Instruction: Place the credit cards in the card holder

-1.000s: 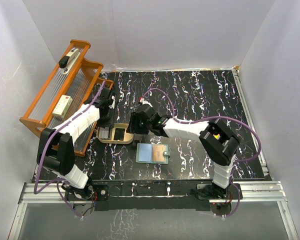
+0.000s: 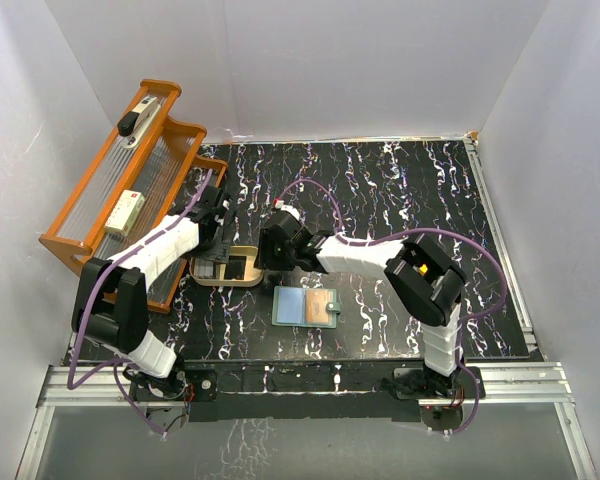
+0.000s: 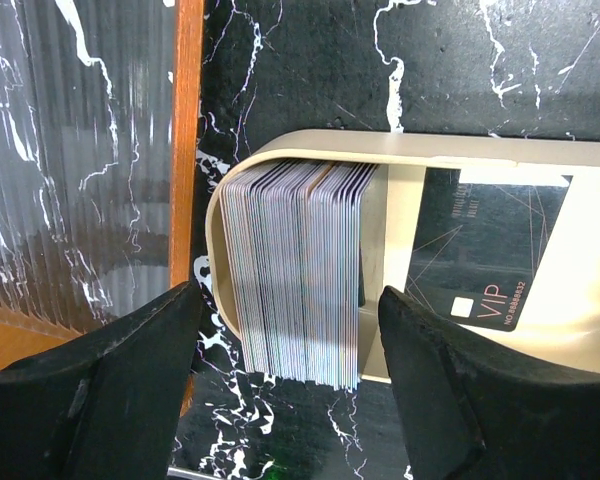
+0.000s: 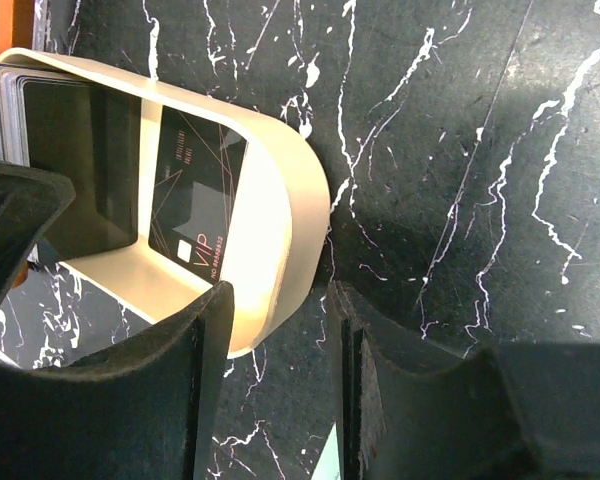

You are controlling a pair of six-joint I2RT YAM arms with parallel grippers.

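A cream tray (image 2: 227, 282) holds a tight stack of cards (image 3: 290, 265) at its left end and a black VIP card (image 3: 475, 255) (image 4: 195, 190) in the middle. My left gripper is open over the stack, fingers either side of its near part. My right gripper is at the tray's right end, fingers apart with nothing clearly between them, part open. An open card holder (image 2: 305, 307), with a blue side and a tan side, lies in front of the tray on the table.
A wooden shelf (image 2: 110, 225) with a stapler and a beige object stands at the left. The dark marble table (image 2: 410, 180) is clear at the back right. Walls enclose the table.
My right arm has shifted slightly left toward the tray's end. My left arm has come slightly toward the front left, and the tray appears nudged slightly left.
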